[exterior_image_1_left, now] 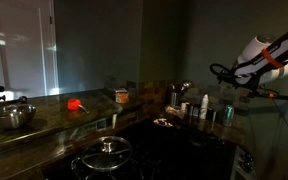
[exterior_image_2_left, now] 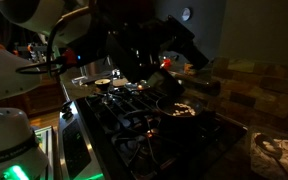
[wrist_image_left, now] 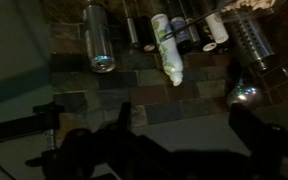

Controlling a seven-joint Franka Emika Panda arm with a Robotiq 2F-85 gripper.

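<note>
High on the right in exterior view 1, my gripper (exterior_image_1_left: pixel 224 72) hangs in the air, clear of the counter. Its two dark fingers stand well apart at the bottom of the wrist view, my gripper being open with nothing between them. Ahead of it in that view are a white bottle (wrist_image_left: pixel 168 50) and a silver can (wrist_image_left: pixel 98 38). Exterior view 2 has my gripper (exterior_image_2_left: pixel 180 72) looming dark near the camera, overlapping the stove in the picture. A lidded pot (exterior_image_1_left: pixel 106 153) rests at the stove's near left.
Behind the black stove (exterior_image_1_left: pixel 169 150), a utensil holder (exterior_image_1_left: pixel 175 98) and several bottles line the back wall. On the left counter are a metal bowl (exterior_image_1_left: pixel 11 116), a red object (exterior_image_1_left: pixel 75 104) and an orange-labelled tub (exterior_image_1_left: pixel 122 96). A pan (exterior_image_2_left: pixel 181 107) is on the stove.
</note>
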